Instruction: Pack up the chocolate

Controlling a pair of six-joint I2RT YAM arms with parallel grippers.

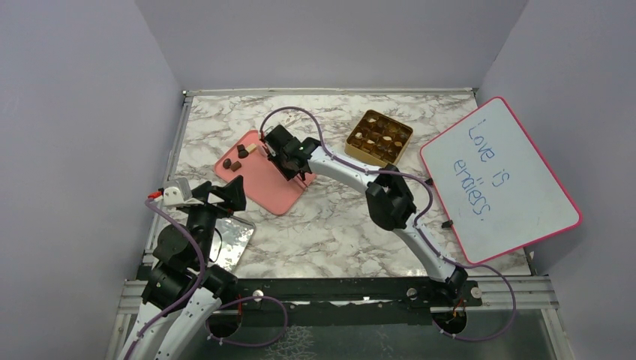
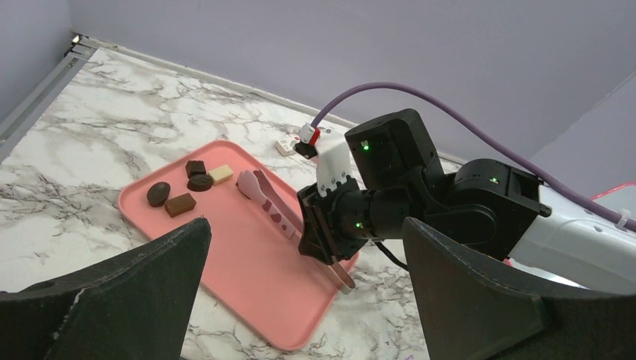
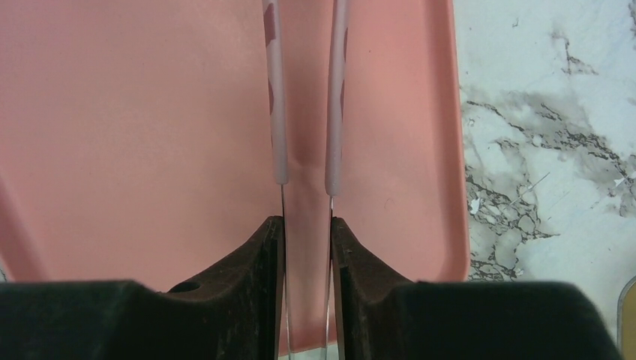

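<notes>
Several chocolates, including a white one (image 2: pixel 221 174), a brown square (image 2: pixel 180 205) and a dark oval (image 2: pixel 158 194), lie toward the far left end of the pink tray (image 2: pixel 247 277). My right gripper is shut on a pair of tongs (image 3: pixel 279 112) with metal arms and pinkish ends. The tongs' arms stand apart, and no chocolate shows between them. Their tips reach toward the chocolates, low over the tray; contact cannot be told. My left gripper stands open and empty, left of the tray's front side in the top view.
A gold box (image 1: pixel 364 156) with chocolates in its compartments stands at the back right. The whiteboard (image 1: pixel 502 180) leans at the right. A silver tray (image 1: pixel 234 241) lies beside the left arm. Marble tabletop (image 1: pixel 352 232) is clear in the middle and front.
</notes>
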